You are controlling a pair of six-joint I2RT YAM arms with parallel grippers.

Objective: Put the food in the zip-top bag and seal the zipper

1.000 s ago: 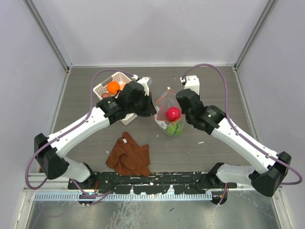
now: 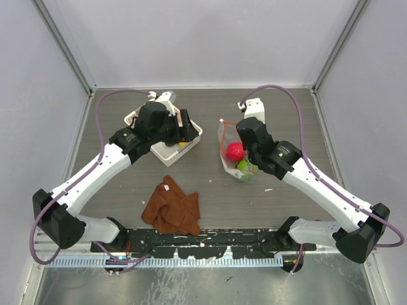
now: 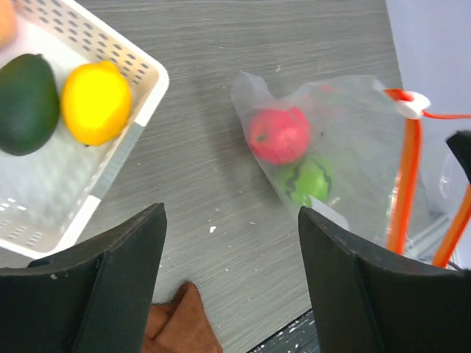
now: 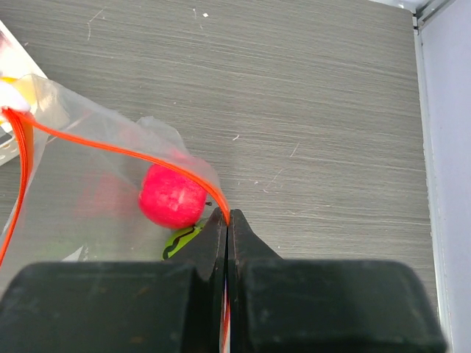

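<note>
A clear zip top bag (image 2: 229,167) with an orange zipper hangs from my right gripper, which is shut on its rim. Inside the bag lie a red round food (image 4: 172,197) and a green striped one (image 3: 305,180). The bag's mouth gapes, with a white slider (image 3: 414,104) at one corner. My left gripper is open and empty, apart from the bag, close to the white basket. In the basket (image 3: 151,95) a yellow lemon-like food (image 3: 96,103) and a dark green avocado-like one (image 3: 28,104) show; the left arm covers much of it from above.
A brown cloth (image 2: 172,206) lies on the table in front of the basket. Grey table (image 4: 331,132) to the right of the bag is clear. White walls enclose the back and sides.
My left gripper has come off the bag's left edge and moved left and back over the basket, opening. The bag's free side has swung toward my right gripper, which has stayed in place.
</note>
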